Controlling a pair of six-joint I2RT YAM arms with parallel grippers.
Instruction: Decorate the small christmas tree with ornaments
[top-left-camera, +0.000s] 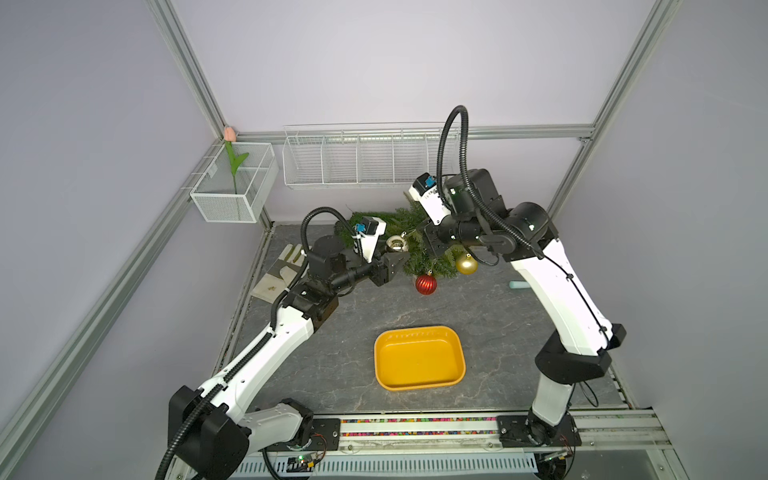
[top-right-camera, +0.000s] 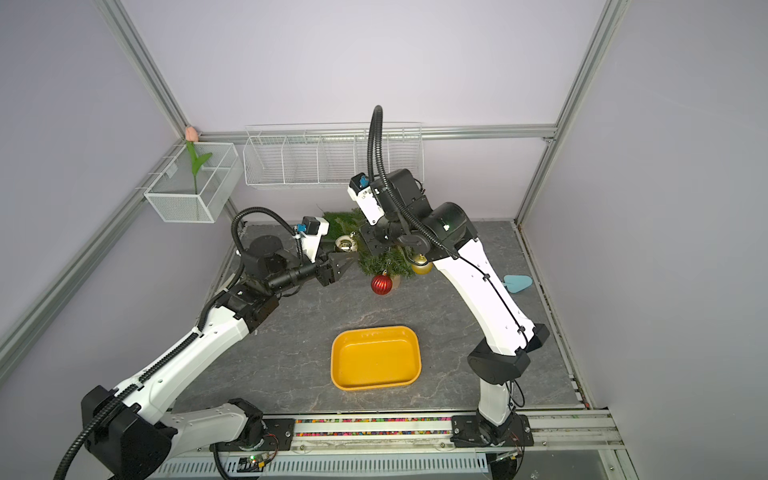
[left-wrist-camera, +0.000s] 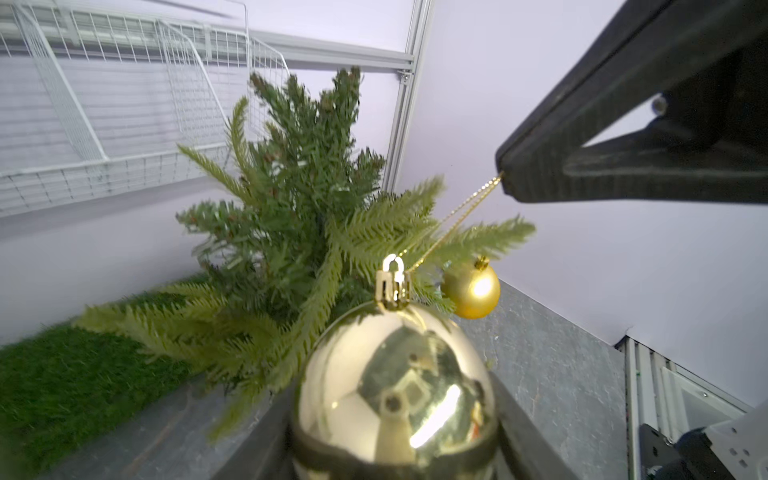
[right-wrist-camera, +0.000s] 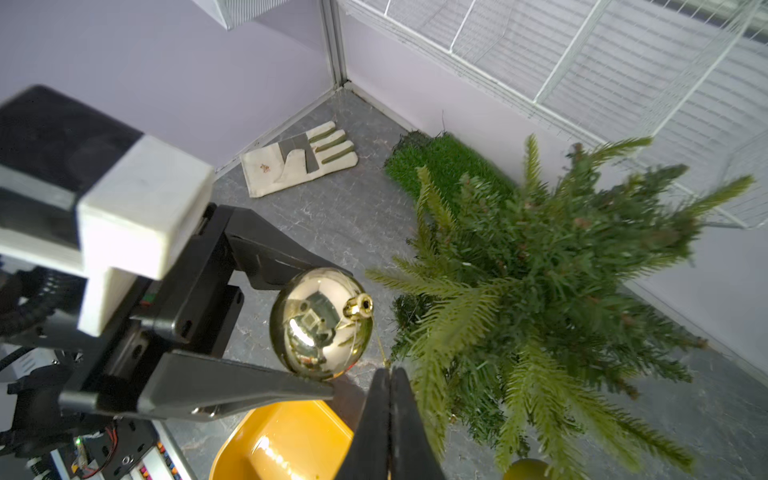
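My left gripper is shut around a shiny gold ball (left-wrist-camera: 396, 360), its metal cap upward. From the cap a thin gold string (left-wrist-camera: 460, 216) runs taut to the fingertips of my right gripper, shut on the loop's end. The right wrist view also shows the gold ball (right-wrist-camera: 320, 320) between the left fingers, just left of the right gripper. The Christmas tree (right-wrist-camera: 552, 296) stands right behind them, its branches close to the string. A red ball (top-left-camera: 425, 284) and a matte gold ball (left-wrist-camera: 472, 288) hang on it.
An orange tray (top-left-camera: 420, 385) lies empty on the table in front of the tree. A glove (right-wrist-camera: 300, 160) and a green turf piece (right-wrist-camera: 448, 164) lie to the left. White wire baskets (top-left-camera: 364, 160) hang on the back wall.
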